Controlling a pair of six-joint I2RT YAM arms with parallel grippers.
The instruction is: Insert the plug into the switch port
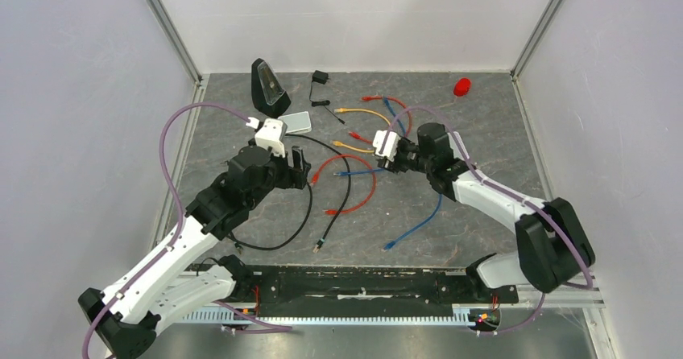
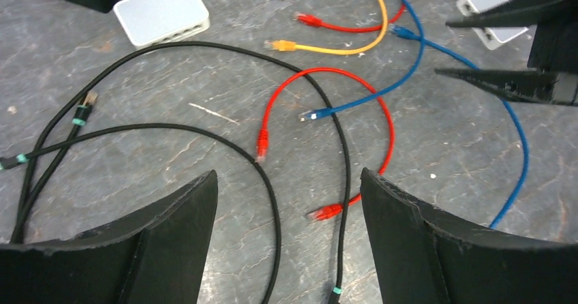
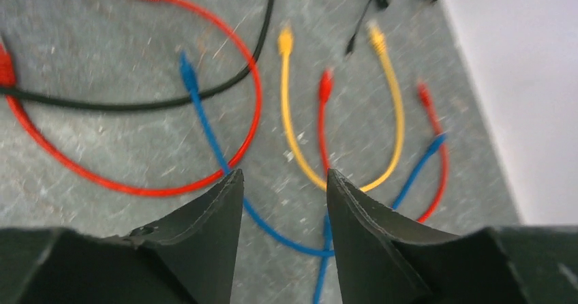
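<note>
Several cable plugs lie loose on the grey floor, among them red plugs (image 2: 263, 140), yellow plugs (image 2: 285, 45) and blue plugs (image 2: 315, 114). In the left wrist view a white switch (image 2: 161, 12) lies at the upper left, and a second white box (image 2: 489, 3) at the upper right, partly behind my right gripper's fingers. My left gripper is open above the cables, left of centre. My right gripper hangs over the blue and yellow cables at centre right, its fingers apart with nothing held between them.
A black wedge-shaped object (image 1: 269, 88), a power adapter (image 1: 320, 77) and a red object (image 1: 462, 86) stand at the back. Black cables (image 1: 308, 206) cross the left and middle. Walls bound both sides; the front right floor is fairly clear.
</note>
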